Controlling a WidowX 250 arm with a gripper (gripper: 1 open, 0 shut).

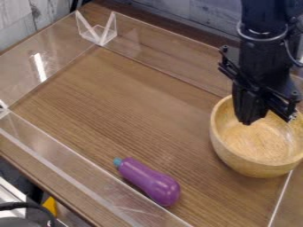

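Note:
The black gripper (pixel 254 106) hangs over a yellow bowl (pixel 249 151) on the right of the camera view, its fingers pointing down at the bowl's back part. Whether it is open or shut, or has anything between its fingers, I cannot tell. A purple eggplant-like object (pixel 148 181) with a teal tip lies on the wooden surface at the front, left of the bowl and apart from it.
A clear wire or plastic rack (pixel 97 28) stands at the back left. The middle and left of the wooden surface (pixel 95 106) are bare. Transparent walls edge the area, and a dark cable or part shows at the lower left corner.

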